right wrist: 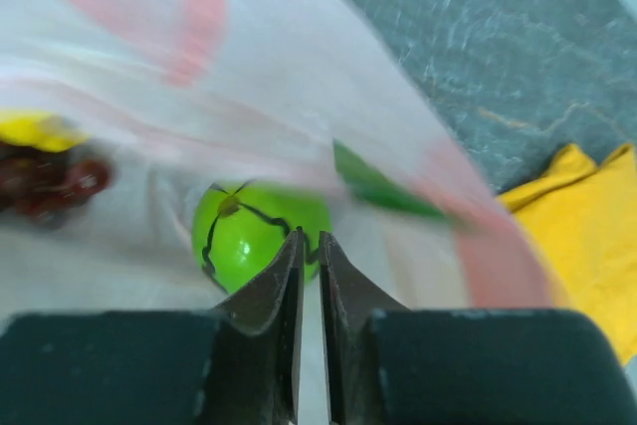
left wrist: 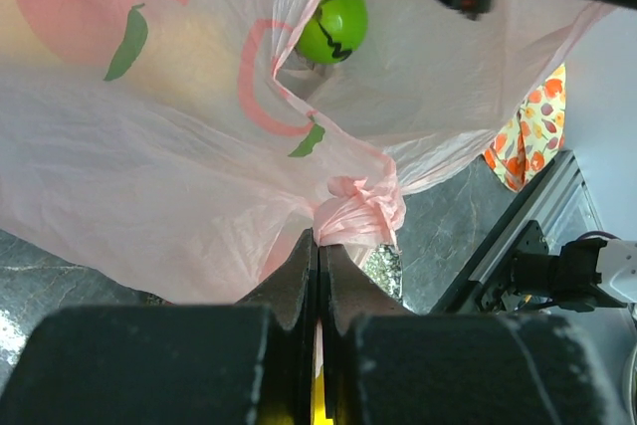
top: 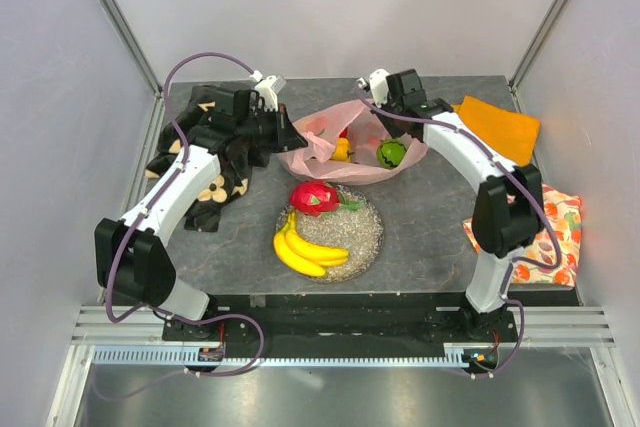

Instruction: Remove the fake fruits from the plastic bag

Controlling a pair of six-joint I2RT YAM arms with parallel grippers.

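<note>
The pink plastic bag (top: 355, 172) holds a green fruit (top: 390, 154), also visible through the right wrist view (right wrist: 249, 236), a yellow fruit (top: 341, 150) and dark red fruit (right wrist: 55, 186). My left gripper (top: 292, 142) is shut on the bag's bunched pink edge (left wrist: 353, 211). My right gripper (top: 385, 122) is over the bag's right part, above the green fruit; its fingers look shut in the right wrist view, and I cannot see clearly what, if anything, is between them.
A round tray (top: 360, 237) in front holds bananas (top: 300, 257) and a red dragon fruit (top: 315, 197). A dark patterned cloth (top: 205, 207) lies left, orange cloth (top: 500, 127) and a fruit-print cloth (top: 540, 247) right. The right foreground is covered by the fruit-print cloth.
</note>
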